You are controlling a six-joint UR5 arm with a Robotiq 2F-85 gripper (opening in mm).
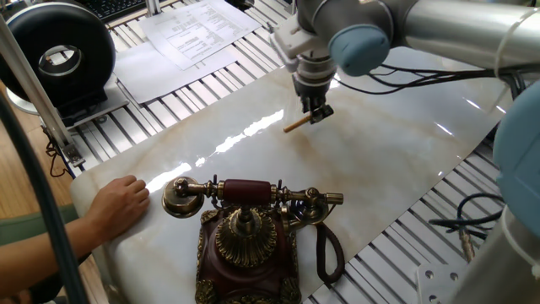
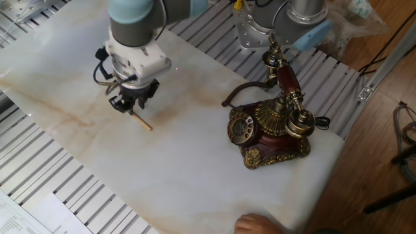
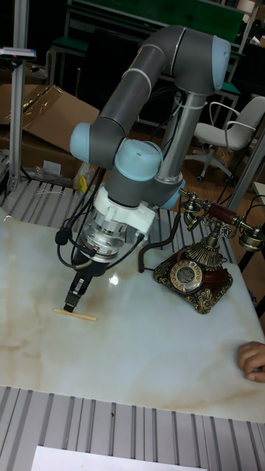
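A thin tan wooden stick [image 1: 297, 125] lies on the marble-patterned board, one end sticking out past my gripper [image 1: 315, 115]. In exterior view 2 the stick [image 2: 142, 121] points toward the lower right from beneath the gripper [image 2: 132, 105], whose dark fingers look spread apart, so open. Exterior view 3 shows the stick [image 3: 76, 315] nearly level across the picture, with the gripper [image 3: 71, 305] close above or around its left part. Whether the fingers touch the stick is hidden.
An ornate dark red and brass telephone [image 1: 246, 234] stands on the board [image 2: 185, 140], well apart from the gripper. A person's hand [image 1: 120, 205] rests at the board's edge. White papers [image 1: 187, 42] lie on the slatted table. Most of the board is clear.
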